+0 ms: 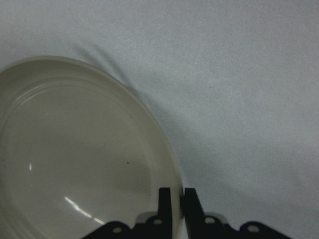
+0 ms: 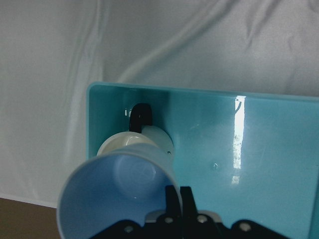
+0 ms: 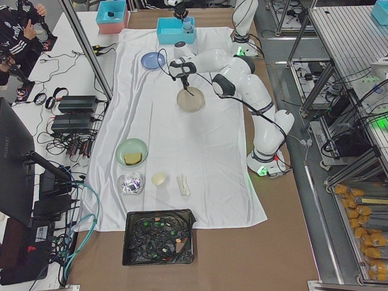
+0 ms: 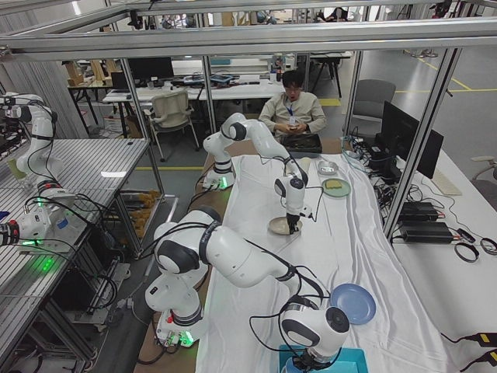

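Observation:
A beige plate (image 3: pixel 189 103) lies on the white cloth, with my left gripper shut on its rim, seen close in the left wrist view. In the right wrist view my right gripper is shut on the rim of a light blue cup (image 2: pixel 114 194), held over a turquoise bin (image 2: pixel 259 149). Beneath it, in the bin's corner, sits a white cup (image 2: pixel 114 139) with a dark handle.
A blue plate (image 3: pixel 149 60), a green plate (image 3: pixel 129 148) with a yellow sponge, a foil item (image 3: pixel 131 183), a cream cup (image 3: pixel 159 179) and a black bag-lined tray (image 3: pixel 157 242) stand around; the middle cloth is fairly clear.

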